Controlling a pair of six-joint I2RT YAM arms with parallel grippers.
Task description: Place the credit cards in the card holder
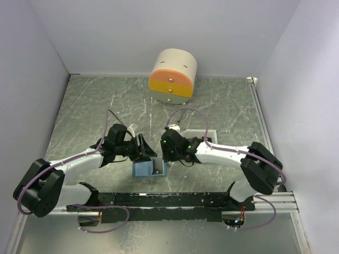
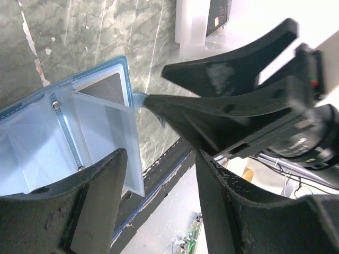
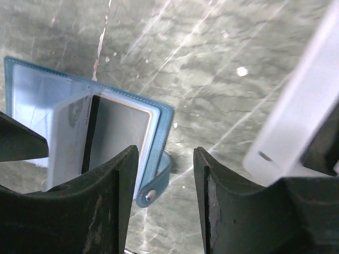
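The blue-edged card holder (image 1: 142, 169) lies spread on the table before the arms. Its translucent flap (image 2: 108, 132) stands raised in the left wrist view, beside one finger of my left gripper, which is open. A grey panel (image 3: 117, 135) shows in the holder's right part, with a dark strip along its left edge. My right gripper has its fingers apart above the holder's right edge and blue strap, nothing between them. Dark cards (image 1: 209, 139) lie in the white tray (image 1: 213, 132), partly hidden by the right arm.
At the back stands a small rounded drawer cabinet (image 1: 172, 76). Both grippers hover close together over the holder, with the tray just right of them. The marble table (image 1: 87, 106) is otherwise clear at left and behind.
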